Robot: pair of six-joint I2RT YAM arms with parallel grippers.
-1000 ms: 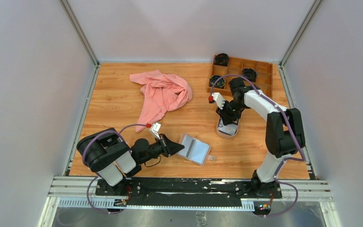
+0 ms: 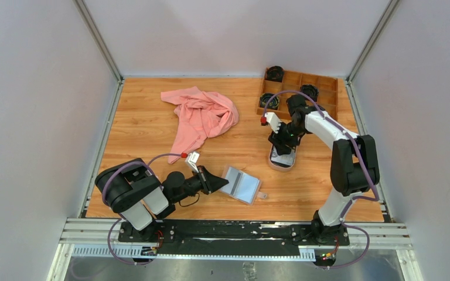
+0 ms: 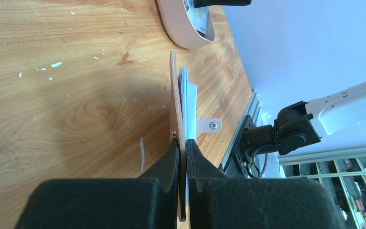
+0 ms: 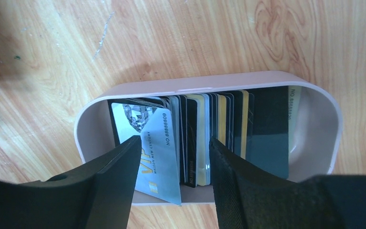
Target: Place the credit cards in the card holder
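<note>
The card holder [image 2: 241,185] lies right of my left gripper [image 2: 222,181], which is shut on an edge of it; the left wrist view shows the holder [image 3: 176,109] edge-on, its cover between the fingertips. My right gripper is part open over a pinkish box [image 4: 243,78] of stacked credit cards [image 4: 190,143]; a light blue VIP card [image 4: 155,157] lies at the stack's left, between and beyond the fingertips. From above, the box [image 2: 282,167] is partly hidden by the right gripper [image 2: 278,143].
A wooden compartment tray [image 2: 325,88] with black coils stands at the back right. A pink cloth [image 2: 202,114] lies at the back left. Bare tabletop shows in the middle.
My right gripper and arm have shifted slightly to the right over the box. The left arm, holder and cloth are unchanged.
</note>
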